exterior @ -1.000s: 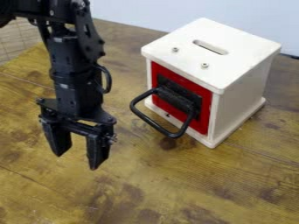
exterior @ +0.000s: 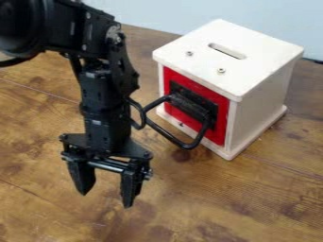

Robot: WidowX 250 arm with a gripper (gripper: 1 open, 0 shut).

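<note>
A white wooden box (exterior: 256,104) with a slot on top stands at the back right, its front panel red (exterior: 217,127) with a dark recessed part and a black loop handle (exterior: 190,143) sticking out toward the left. My black gripper (exterior: 106,184) hangs low over the wooden table at the left, apart from the box, its fingers spread open with nothing between them.
The wooden table (exterior: 214,203) is bare in front of the box and around the gripper. A pale wall runs along the back, behind the box.
My arm and gripper have shifted right and a little down in the view, closer to the box's handle. The box stands as before.
</note>
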